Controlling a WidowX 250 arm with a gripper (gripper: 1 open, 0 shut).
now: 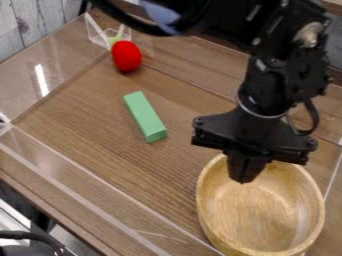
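The black gripper (247, 160) hangs over the upper rim of a wide tan bowl (261, 215) at the lower right, shut, with nothing seen between its fingers. A green block (144, 115) lies on the wooden table to its left. A red round object (127, 56) sits farther back at the upper left.
The wooden table (80, 150) is clear at the left and centre except for the green block and the red and pale objects. A pale, partly see-through item (107, 32) is beside the red object. A dark piece of equipment is at the lower left corner.
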